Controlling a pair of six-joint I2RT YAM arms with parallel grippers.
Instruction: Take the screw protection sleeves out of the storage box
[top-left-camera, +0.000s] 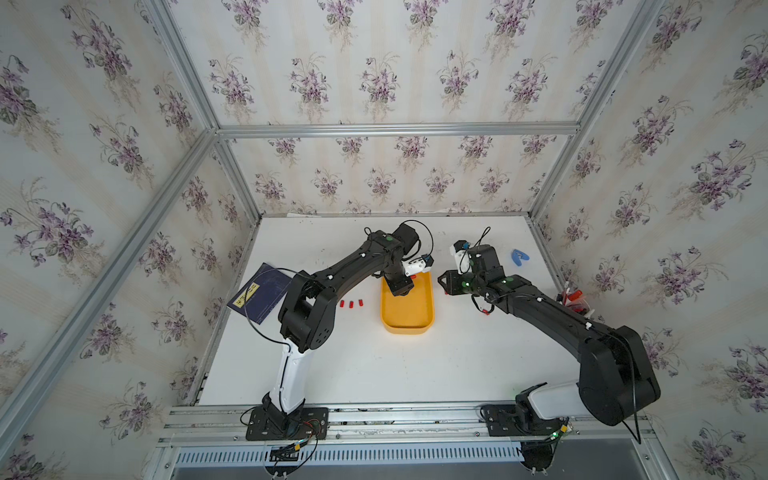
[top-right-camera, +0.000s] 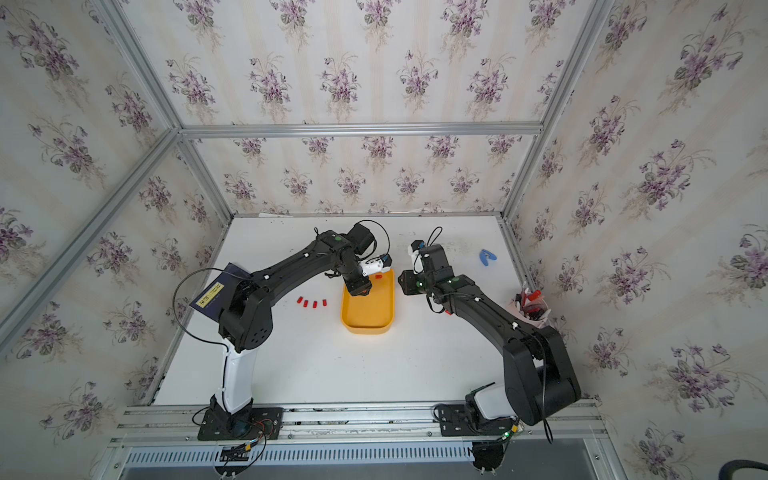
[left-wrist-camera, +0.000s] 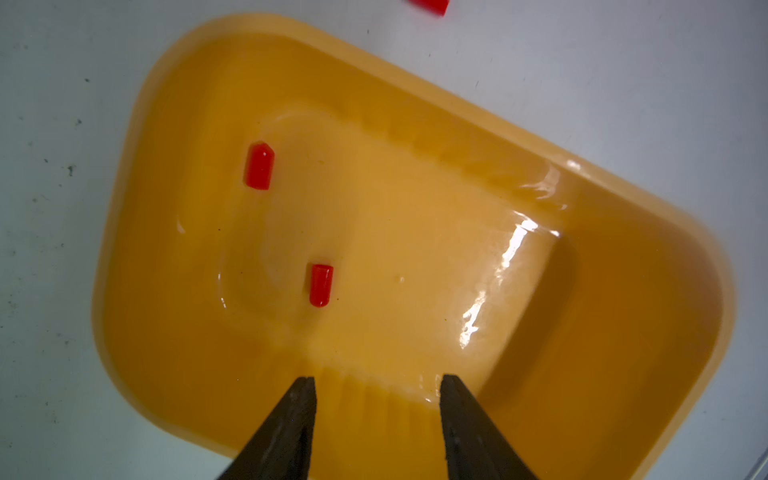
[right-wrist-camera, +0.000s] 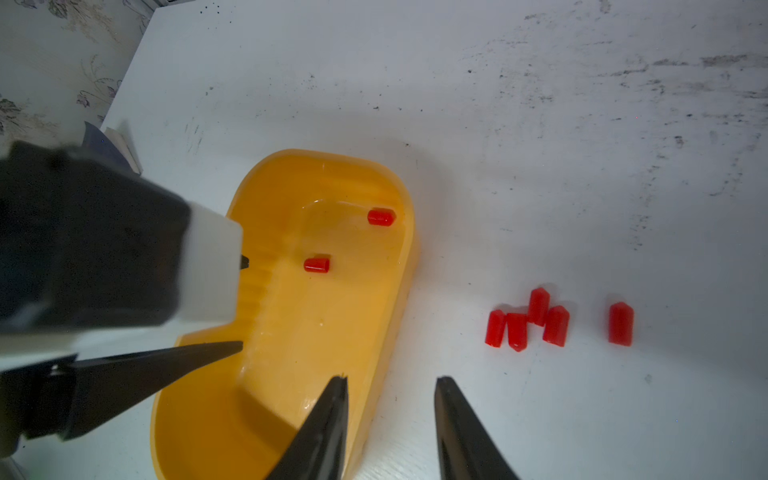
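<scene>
The storage box (left-wrist-camera: 416, 224) is an orange open tray in the middle of the table. Inside, towards one end in the left wrist view, lie a red sleeve (left-wrist-camera: 321, 285) and a second red sleeve (left-wrist-camera: 258, 165), apart from each other. My left gripper hovers over the box with its fingers open and nothing between them. To the right of the box my right gripper hangs above the table, also open and empty. Several red sleeves (right-wrist-camera: 517, 331) lie on the table right of the box, with one sleeve (right-wrist-camera: 621, 323) set apart.
More red sleeves (top-right-camera: 314, 303) form a row left of the box. A dark blue folder (top-left-camera: 262, 292) lies at the left edge and a blue object (top-left-camera: 519, 257) at the back right. The table front (top-left-camera: 400, 368) is bare. The two grippers hang fairly close together.
</scene>
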